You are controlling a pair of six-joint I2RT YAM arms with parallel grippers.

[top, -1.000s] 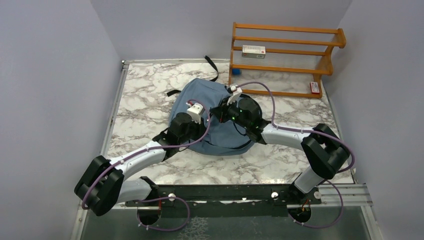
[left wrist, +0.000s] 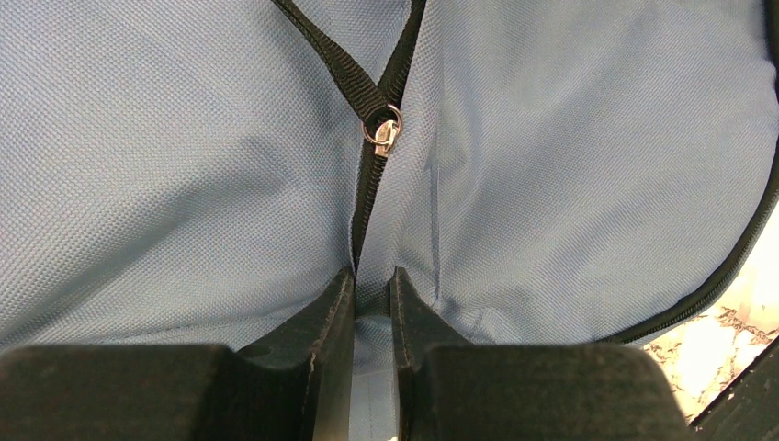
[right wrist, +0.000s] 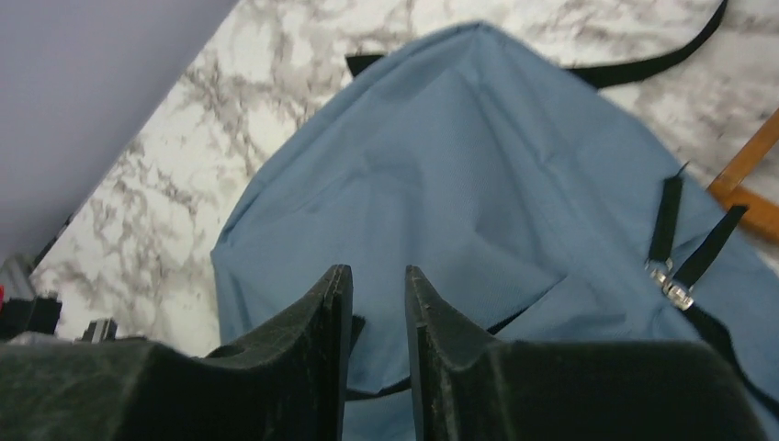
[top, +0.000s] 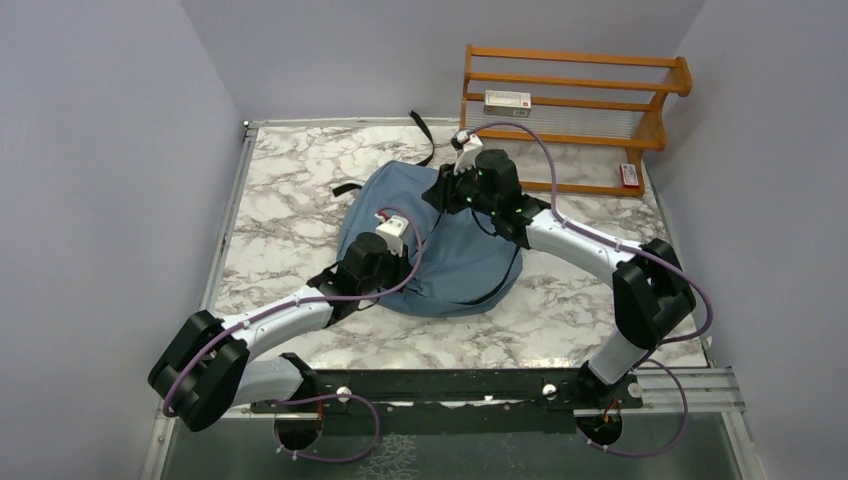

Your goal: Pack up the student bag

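The blue-grey bag [top: 392, 192] lies on the marble table with black straps at its far side. My left gripper is shut on a fold of its fabric, just below a zipper. A metal zipper slider [left wrist: 386, 137] with a black pull tab [left wrist: 342, 69] sits on that zipper, clear of the fingers. Above the bag's upper part hangs my right gripper, fingers parted, with nothing between its fingertips. Another zipper slider [right wrist: 671, 287] with black tabs shows at the right of the right wrist view.
A wooden rack [top: 570, 138] stands at the back right. It holds a white-and-grey box [top: 507, 103] and a small red box [top: 629, 175]. Bare marble tabletop [top: 290, 185] lies left of the bag.
My right gripper has moved toward the bag's far edge. The left arm stays nearly still; the bag has shifted slightly.
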